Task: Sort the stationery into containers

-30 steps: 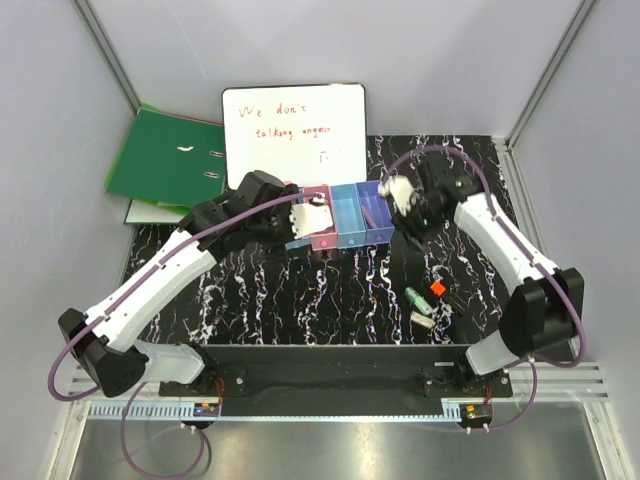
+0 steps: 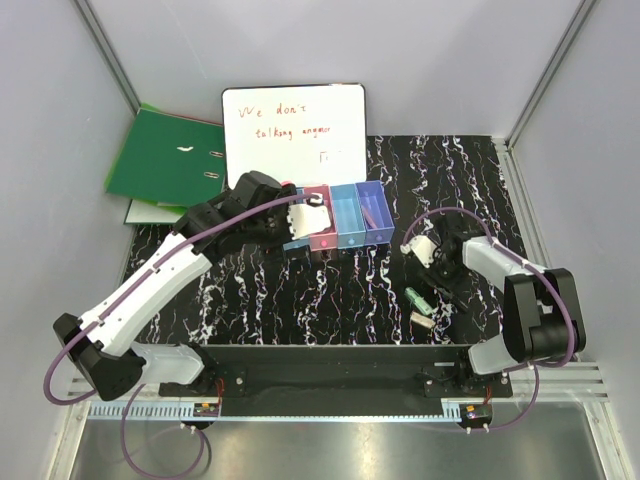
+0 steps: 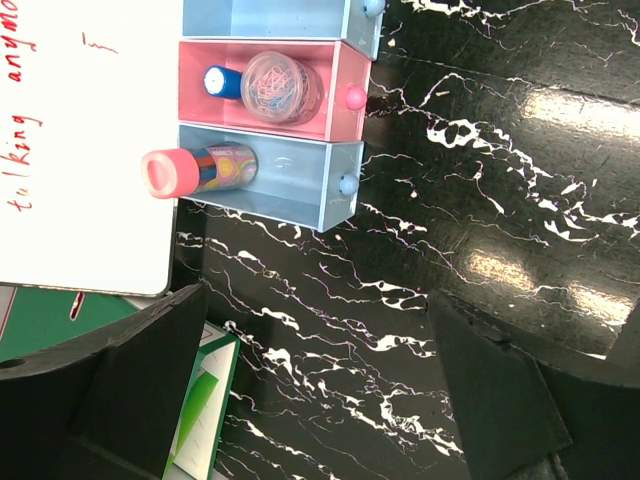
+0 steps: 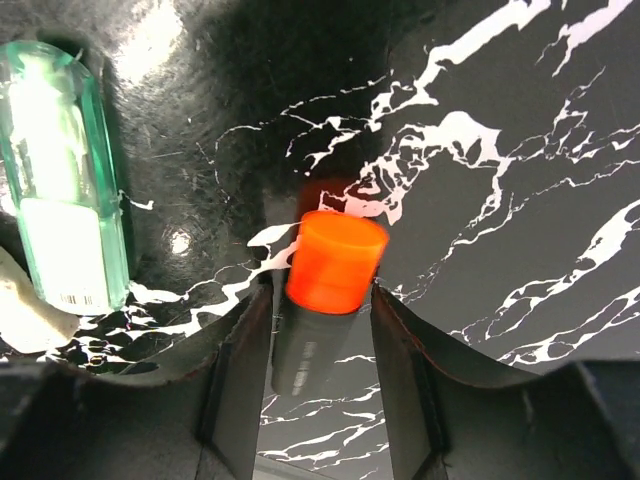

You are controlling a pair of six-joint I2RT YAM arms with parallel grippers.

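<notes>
In the right wrist view my right gripper stands open around an orange-capped grey cylinder [image 4: 334, 259] on the black table. Left of it lie a green clear item [image 4: 65, 160] and a pale piece [image 4: 25, 310]. My left gripper is open and empty above the table, facing the drawers: a blue one [image 3: 290, 195] with a pink-capped bottle [image 3: 170, 172], a pink one [image 3: 330, 70] with a clip tub [image 3: 282, 88] and blue-capped item [image 3: 222, 82], and another blue one [image 3: 270, 15]. A darker blue drawer [image 2: 378, 200] holds a pinkish item.
A whiteboard [image 2: 295, 145] stands behind the drawers, with green folders [image 2: 160, 160] at the back left. The table's front middle [image 2: 300, 305] is clear.
My right gripper has moved from near the drawers down and toward the front right, over the orange-capped item. The left arm is essentially still.
</notes>
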